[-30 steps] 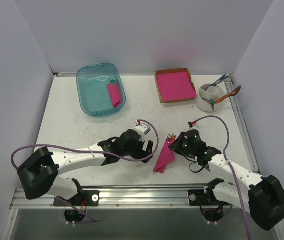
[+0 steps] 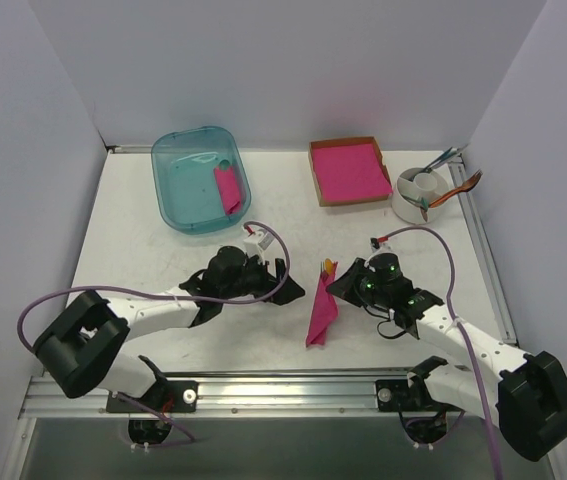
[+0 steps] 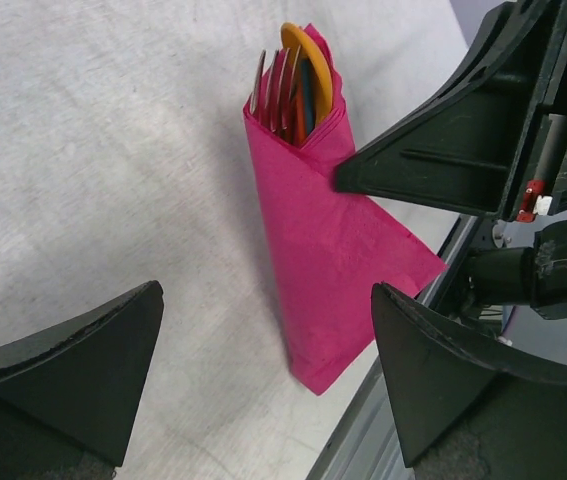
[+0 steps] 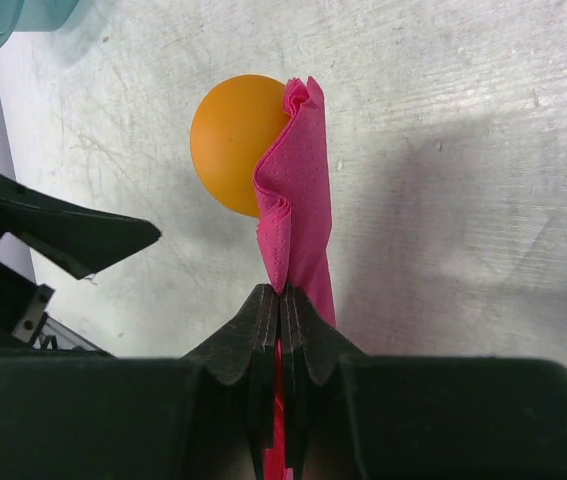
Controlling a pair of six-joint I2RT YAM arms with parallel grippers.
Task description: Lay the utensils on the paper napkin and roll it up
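Note:
A pink napkin [image 2: 322, 313] is rolled around utensils on the table in the top view. From its far end stick out fork tines [image 3: 275, 90] and an orange spoon [image 3: 310, 68], with a dark blue-green handle between them. My right gripper is shut on the napkin's edge, at the side near the utensil tops. The orange spoon bowl [image 4: 231, 143] leans out beside the pink cloth [image 4: 306, 190] in the right wrist view. My left gripper stands open to the left of the roll, nothing between its fingers and apart from the cloth.
At the back left is a teal bin [image 2: 175, 208] with a pink roll [image 2: 227, 190] in it. A brown box [image 2: 361, 141] of flat pink napkins stands at the back. White utensil holders [image 2: 408, 210] are at the back right. Table between bin and box is clear.
The rolled napkin has turned more upright in the top view, and its utensil end has shifted left. The left gripper moved left, away from the roll. The right arm has moved only slightly.

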